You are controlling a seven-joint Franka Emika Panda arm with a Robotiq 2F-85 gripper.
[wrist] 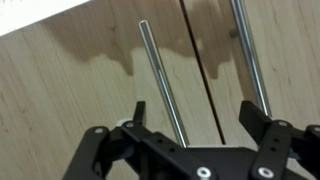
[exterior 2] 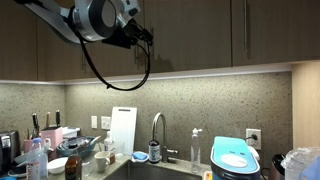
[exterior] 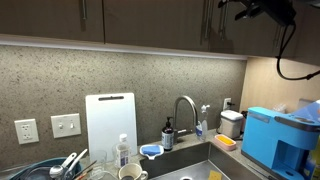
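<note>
My gripper stands open in the wrist view, with one finger on each side of the lower part of the picture and nothing gripped. It faces the light wood-look cabinet doors [wrist: 70, 90]. A slim metal bar handle [wrist: 163, 82] runs slanted across the view between the fingers. Beyond the dark seam, a second bar handle [wrist: 252, 55] reaches down towards the right finger. In the second exterior view, my gripper [exterior 2: 143, 38] is raised in front of the upper cabinets [exterior 2: 195, 35]. Whether the fingers touch the door cannot be told.
Below lies a counter with a sink [exterior: 205, 157], a tall faucet [exterior: 187, 105], a soap bottle [exterior: 168, 134] and a white cutting board [exterior: 110, 125]. A blue appliance [exterior: 275, 140] stands at the right. The space around the raised arm looks clear.
</note>
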